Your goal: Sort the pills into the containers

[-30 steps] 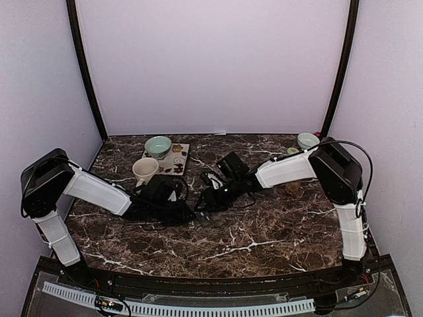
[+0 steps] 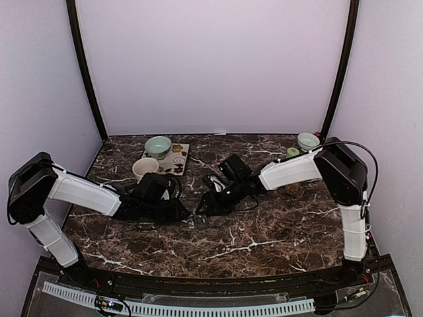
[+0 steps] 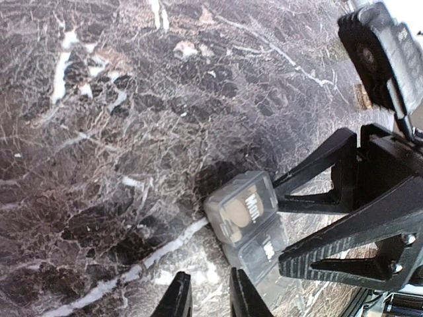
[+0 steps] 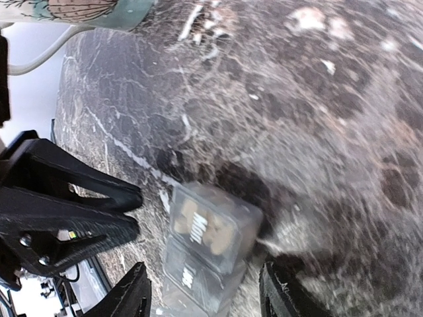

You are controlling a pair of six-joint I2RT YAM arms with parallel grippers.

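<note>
A clear pill organizer [image 2: 200, 220] lies on the dark marble table between my two grippers. Its lid marked "Mon" shows tablets beneath, also visible in the right wrist view [image 4: 211, 224]. My left gripper is open, its fingertips at the lower edge of its view, beside the organizer. My right gripper is open, its fingertips at either side of the organizer's lower compartment. The other arm's black fingers reach in close to the organizer in each wrist view.
A tray [image 2: 176, 162] with a mint bowl [image 2: 158, 146] and a cream mug [image 2: 145, 170] stands at the back left. A white bowl [image 2: 308, 140] and small green container [image 2: 293, 152] are at the back right. The table's front is clear.
The left arm has shifted slightly leftward over the last second, away from the organizer. The right arm has moved slightly, its upper part a little to the right.
</note>
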